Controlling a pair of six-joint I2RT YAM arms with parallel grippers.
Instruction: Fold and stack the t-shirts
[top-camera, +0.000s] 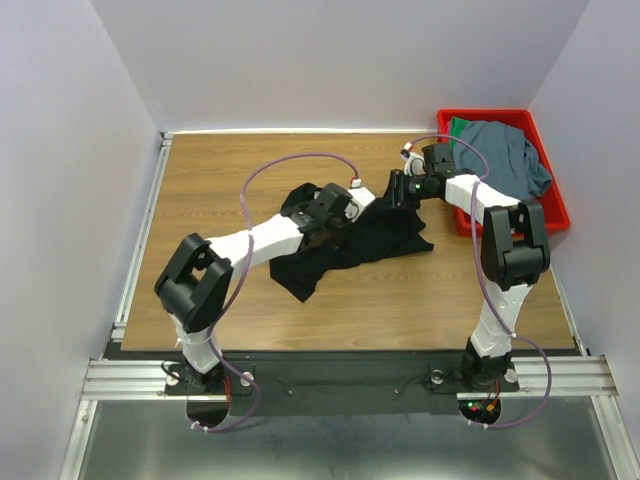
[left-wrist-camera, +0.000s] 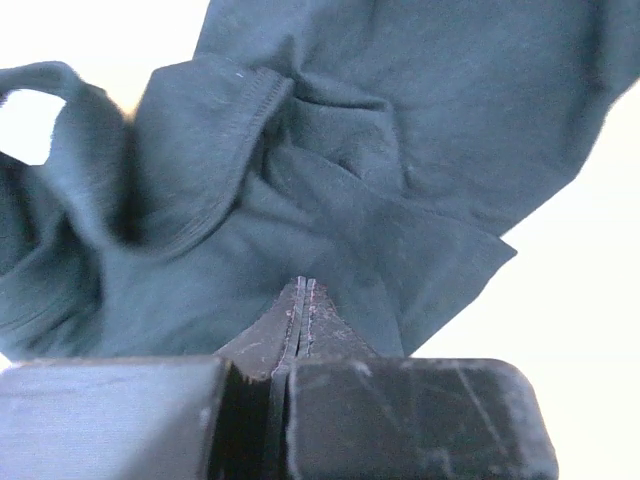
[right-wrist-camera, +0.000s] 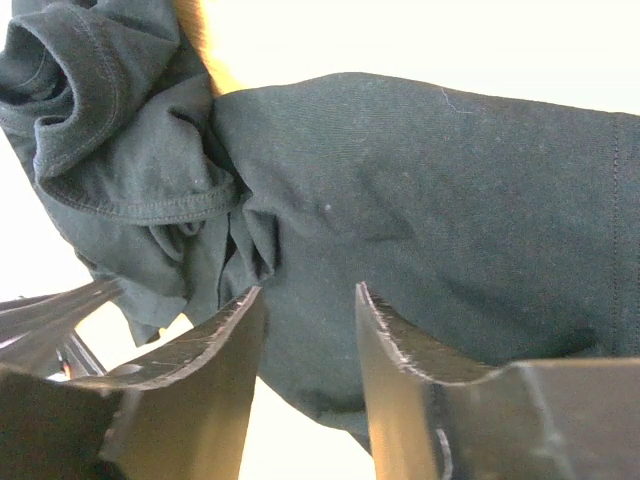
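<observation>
A dark shirt (top-camera: 385, 235) lies crumpled across the middle of the table, its left part bunched and its right part flatter. Over its middle, my left gripper is shut, with no cloth visible between its tips; whether they touch the shirt I cannot tell. My right gripper is open above the shirt's right part, fingertips apart, dark fabric showing beneath the gap. A rolled, hemmed fold (right-wrist-camera: 140, 200) shows at the left of the right wrist view. The left arm hides part of the shirt from the top view.
At the back right stands a red bin (top-camera: 556, 212) with a grey-blue garment (top-camera: 500, 160) and a bit of green cloth (top-camera: 458, 128) in it. Part of the right arm overlaps the bin's near side. Bare wooden table (top-camera: 225, 170) lies left and in front.
</observation>
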